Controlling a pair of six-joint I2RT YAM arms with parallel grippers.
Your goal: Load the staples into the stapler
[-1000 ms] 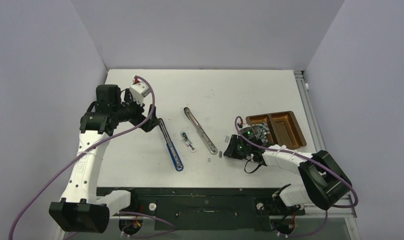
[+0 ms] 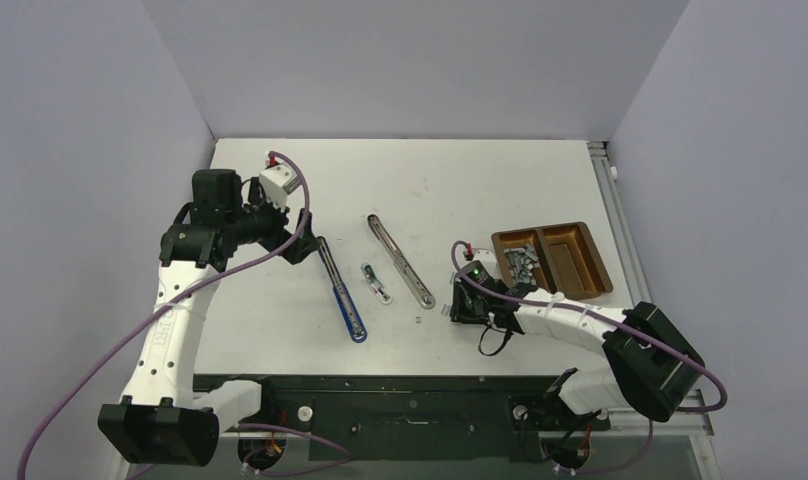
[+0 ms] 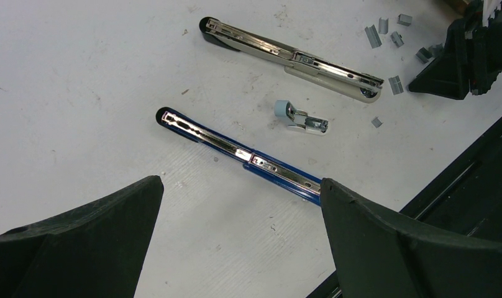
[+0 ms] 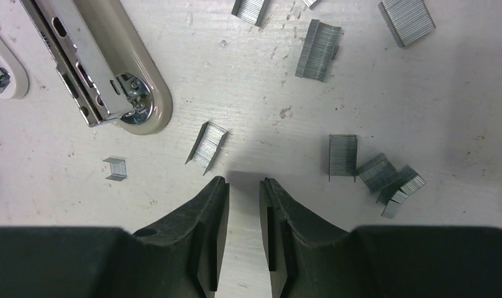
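Observation:
Three staplers lie opened on the white table: a long beige one [image 3: 267,46], a long blue one [image 3: 211,139] and a small clear one [image 3: 307,123]. Loose grey staple strips are scattered right of the beige one, among them a strip [image 4: 206,146] ahead of my right gripper, whose fingertips are low over the table, slightly apart, with nothing between them. Other strips [image 4: 343,154] lie to its right. My left gripper hangs open and empty above the blue stapler's left side, at the table's left in the top view.
A brown two-compartment tray [image 2: 577,270] sits at the right, grey strips in its left compartment, close behind my right gripper. The back half of the table [image 2: 420,170] is clear. Grey walls stand at the back and sides.
My right gripper and arm have shifted a little toward the front of the table and left since about a second ago. The left arm has not moved.

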